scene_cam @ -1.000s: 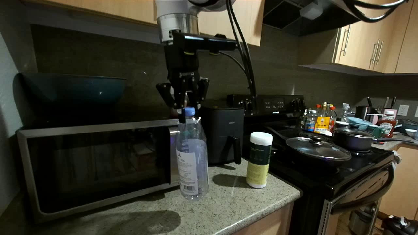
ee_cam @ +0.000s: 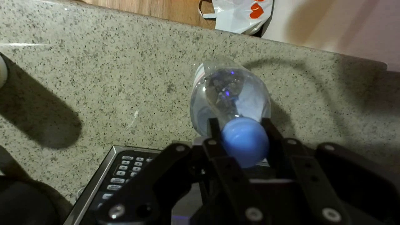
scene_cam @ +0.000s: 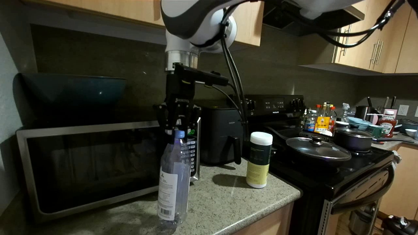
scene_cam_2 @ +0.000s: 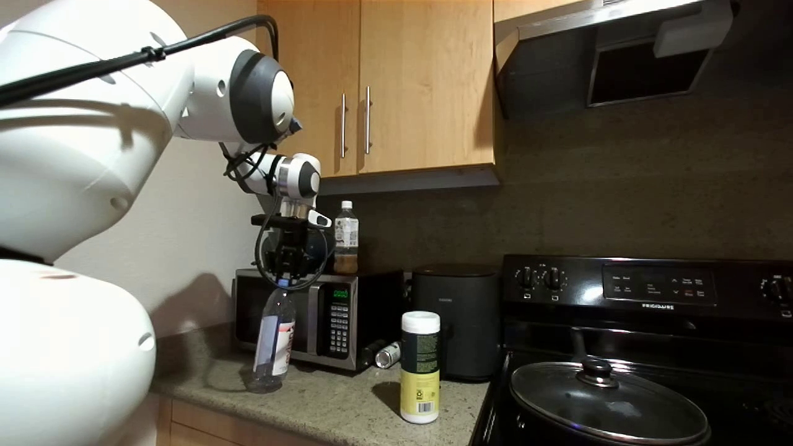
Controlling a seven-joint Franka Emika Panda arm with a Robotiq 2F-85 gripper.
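Observation:
A clear plastic bottle (scene_cam: 172, 184) with a white label and blue cap (ee_cam: 245, 142) stands slightly tilted in front of the microwave. My gripper is shut on it at the cap and neck, a finger on either side in the wrist view. In the second exterior view the bottle (scene_cam_2: 273, 345) hangs below the gripper (scene_cam_2: 286, 276), its base at or just above the counter; I cannot tell whether it touches.
A wipes canister (scene_cam: 259, 160) stands to the right on the counter (scene_cam: 219, 203). Behind are the microwave (scene_cam: 94, 168) and a black air fryer (scene_cam: 220, 135). A lidded pan (scene_cam: 318, 148) sits on the stove. Bare counter lies between bottle and canister.
The gripper and the bottle in it have moved down and to the left in the first exterior view. The bottle is now more tilted; the canister has not moved.

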